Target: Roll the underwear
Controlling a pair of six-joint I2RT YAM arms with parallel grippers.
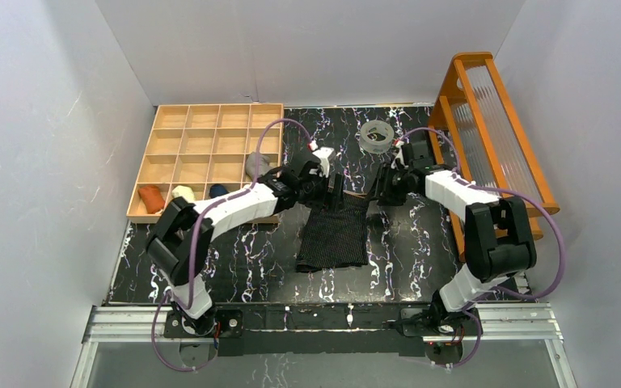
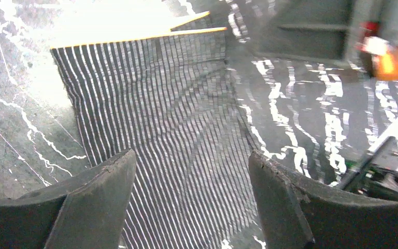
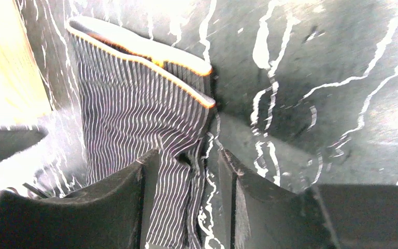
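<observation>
A pair of dark, finely striped underwear [image 1: 333,238] lies folded into a flat rectangle on the black marbled table. Its far edge shows a thin orange waistband line [image 2: 134,37], split in two layers at one end. Over the left part of that edge my left gripper [image 1: 335,194] stands open, and in its wrist view the cloth spreads below the parted fingers [image 2: 101,187]. At the far right corner my right gripper is also open. Its fingers [image 3: 147,168] hang above the cloth's right side edge, which shows between them, somewhat creased.
At the back left stands a wooden compartment box [image 1: 202,145] with several rolled cloths, among them an orange one [image 1: 151,198] and a grey one [image 1: 257,165]. A grey tape roll [image 1: 377,136] sits behind. An orange-framed rack [image 1: 493,129] borders the right side. Table in front is clear.
</observation>
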